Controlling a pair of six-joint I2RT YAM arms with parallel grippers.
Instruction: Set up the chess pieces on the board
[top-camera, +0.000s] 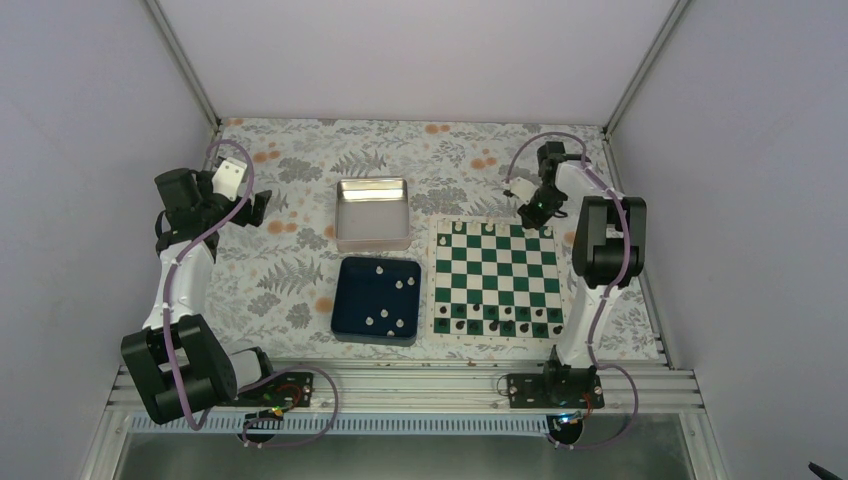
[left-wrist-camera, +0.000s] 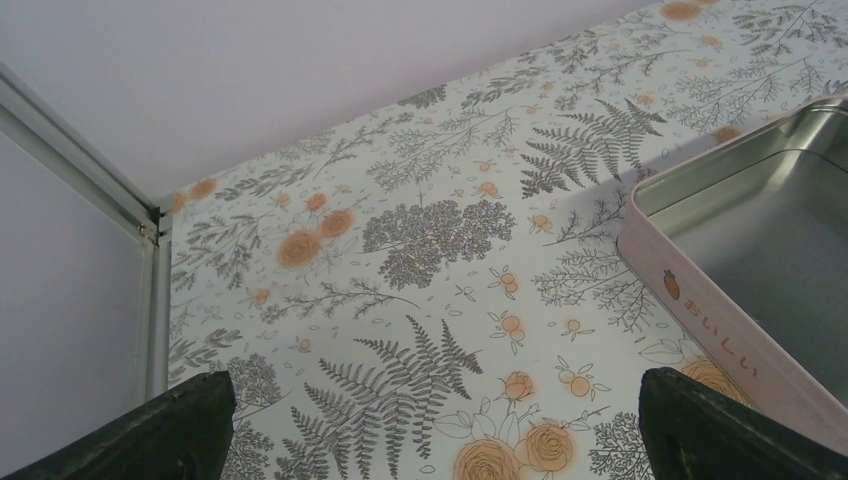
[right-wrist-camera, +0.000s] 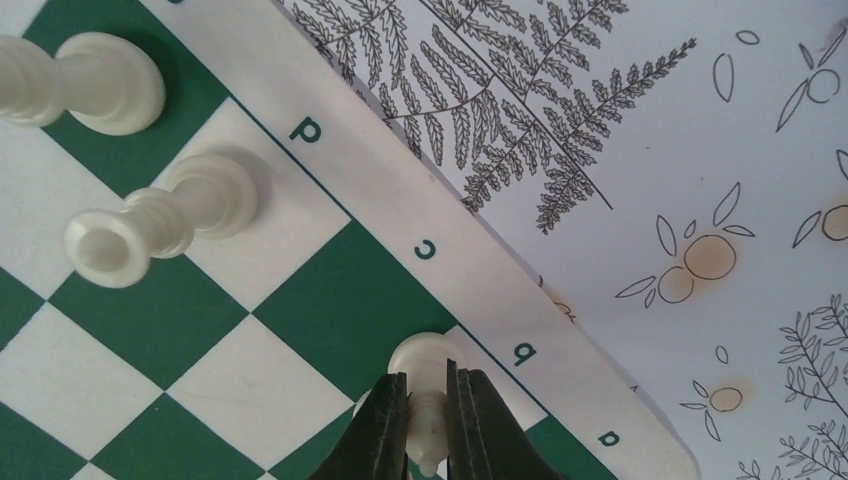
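Observation:
My right gripper is shut on a white chess piece (right-wrist-camera: 428, 425). The piece's round base shows where the dark square by the letter c meets the light one by b; whether it touches the board is unclear. On the chessboard (top-camera: 500, 268) this gripper (top-camera: 530, 222) is over the back edge, right of centre. Two other white pieces, one a slender piece (right-wrist-camera: 165, 218), stand farther along that edge. Dark pieces (top-camera: 491, 323) fill the front rows. The navy tray (top-camera: 349, 300) holds several white pieces (top-camera: 399, 284). My left gripper is wide open and empty, away at the left.
An empty metal box (top-camera: 373, 210) with a pink outside stands behind the navy tray. Bare patterned tabletop (top-camera: 285, 290) lies to the left of both. Part of another white piece shows close behind the right fingers (right-wrist-camera: 385, 420).

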